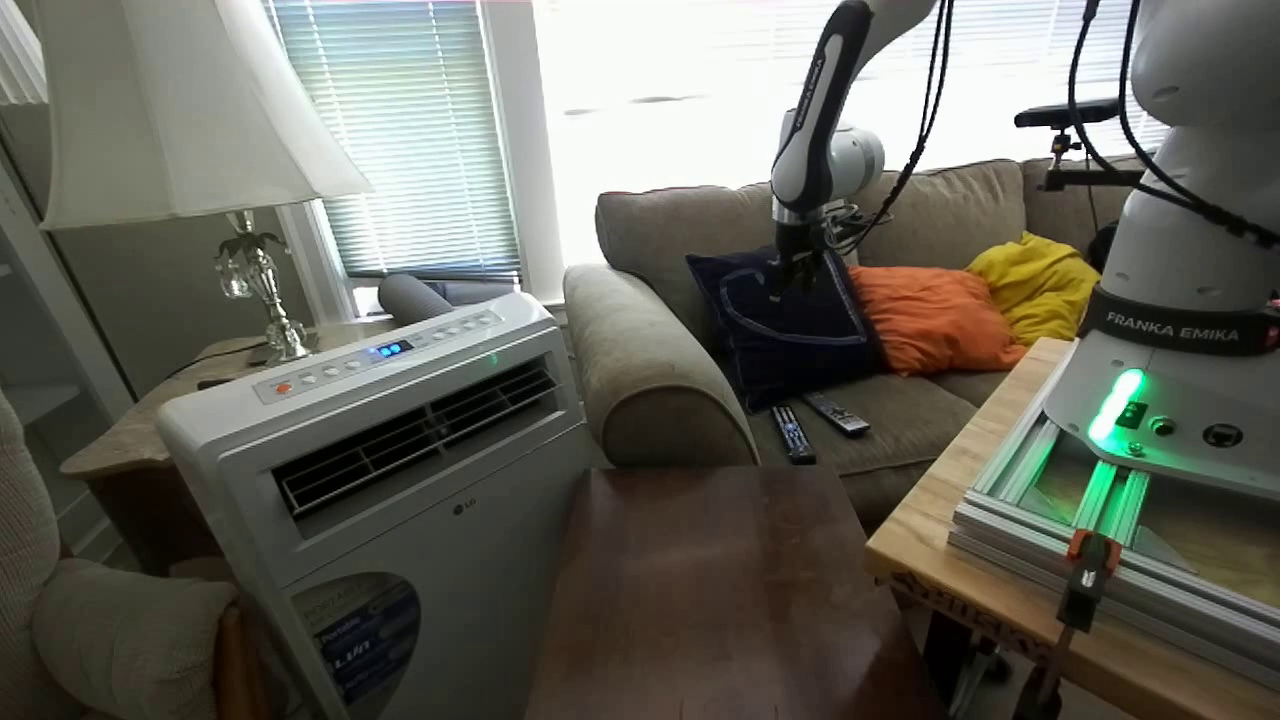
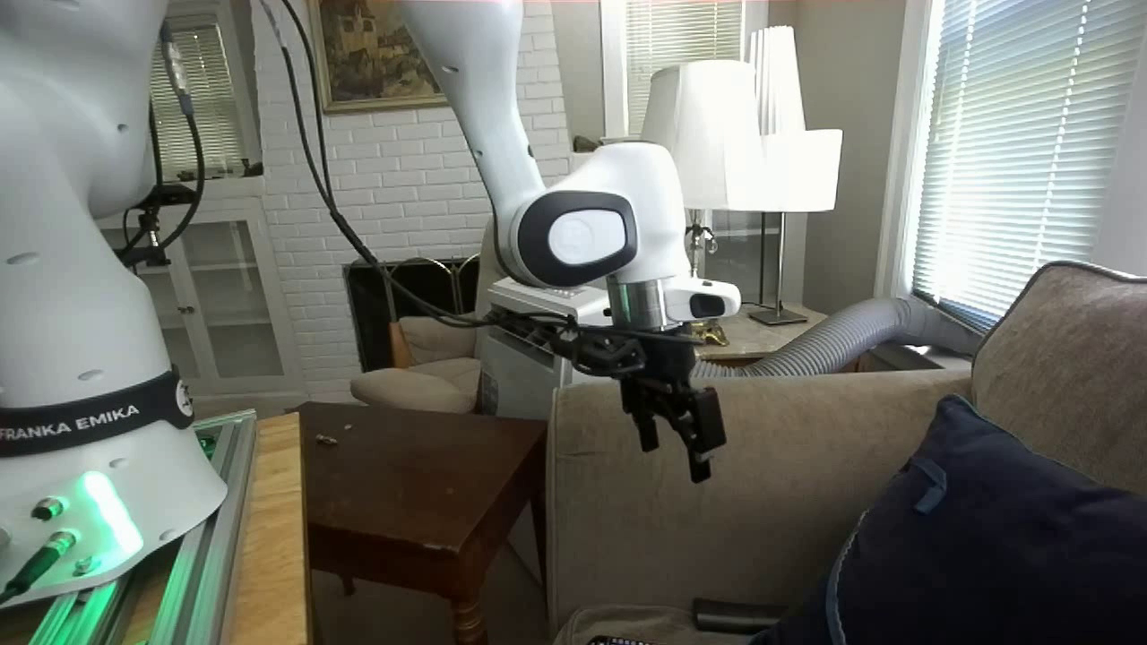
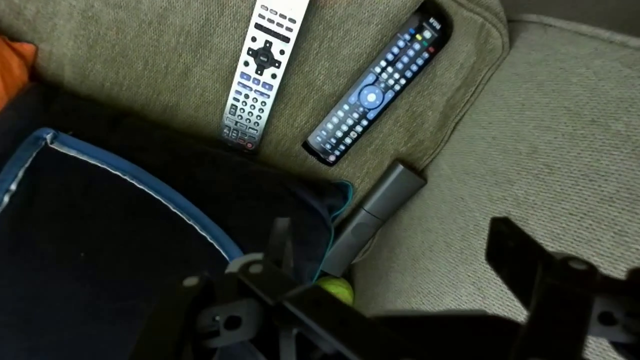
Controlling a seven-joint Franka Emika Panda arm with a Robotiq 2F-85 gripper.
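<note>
My gripper (image 2: 675,450) hangs in the air over the sofa with its fingers apart and nothing held. In the wrist view, a grey slim case (image 3: 391,193) lies between the sofa arm and the dark blue pillow (image 3: 114,252). Beside it, partly hidden by the gripper, shows a yellow-green round thing (image 3: 337,289). A silver remote (image 3: 262,72) and a black remote (image 3: 378,87) lie on the seat cushion, clear of my fingers. Exterior view 1 shows the gripper in front of the upper part of the pillow.
The padded sofa arm (image 1: 654,360) stands close by. An orange pillow (image 1: 936,318) and a yellow pillow (image 1: 1038,282) lie farther along the sofa. A bare brown table (image 1: 720,588) and a white air conditioner (image 1: 480,492) stand in front of it.
</note>
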